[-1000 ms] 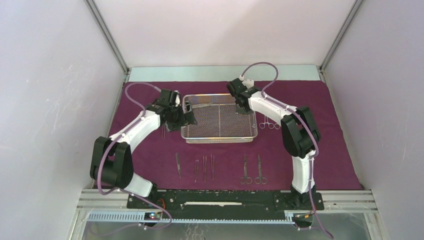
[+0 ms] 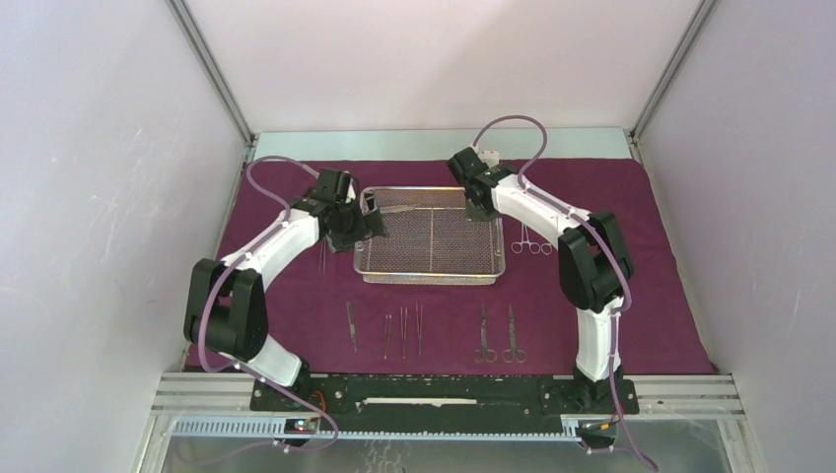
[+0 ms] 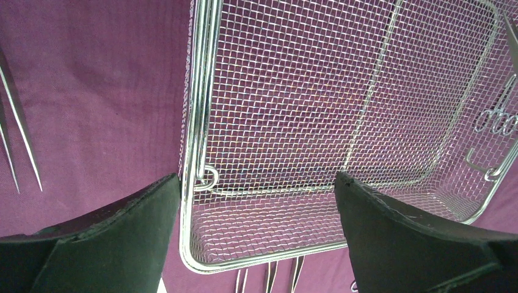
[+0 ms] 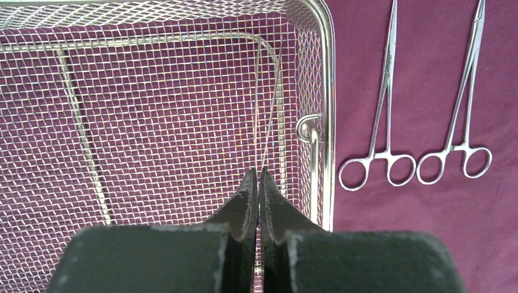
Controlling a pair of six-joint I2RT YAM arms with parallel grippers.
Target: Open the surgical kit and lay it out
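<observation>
The wire mesh tray [image 2: 430, 276] sits mid-cloth. My left gripper is open over the tray's left rim [image 3: 195, 104]. At the right end, my right gripper is shut, its tips by a thin two-pronged metal instrument [image 4: 272, 110] in the tray; whether it grips this is unclear. Ring-handled clamps [image 4: 388, 91] lie right of the tray. Along the front are two scissors [image 2: 512, 345], several slender instruments [image 2: 404, 335] and a flat handle-like piece [image 2: 351, 325].
Thin pointed instruments [image 3: 18, 116] lie left of the tray. The maroon cloth [image 2: 661, 296] has free room at the far right. Walls bound both sides, and tubes loop over both arms.
The tray has shifted slightly left and toward the front, while the left gripper moved toward the back. The right gripper has risen slightly in the top view.
</observation>
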